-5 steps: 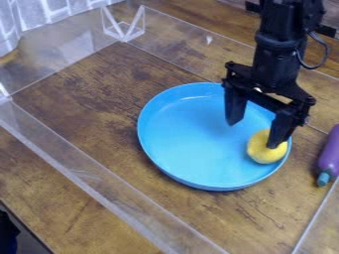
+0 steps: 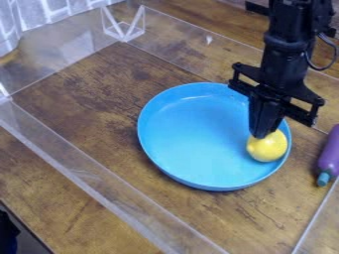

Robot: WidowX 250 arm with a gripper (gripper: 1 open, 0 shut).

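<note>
A yellow round object (image 2: 268,148) rests inside a blue plate (image 2: 192,139), near its right side. The black gripper (image 2: 268,123) hangs just above it, over the plate's upper right part. Its fingertips look close together and shut, with nothing visible between them. A purple object (image 2: 328,153) with a blue tip lies to the right of the plate, partly cut off by the frame edge.
The wooden table (image 2: 82,84) is bare to the left and in front of the plate. Clear transparent walls run along the left side, with a small white wire-like piece at the back.
The gripper has shifted slightly and its fingers have drawn together over the yellow object, which is now less covered. The plate and purple object look unmoved.
</note>
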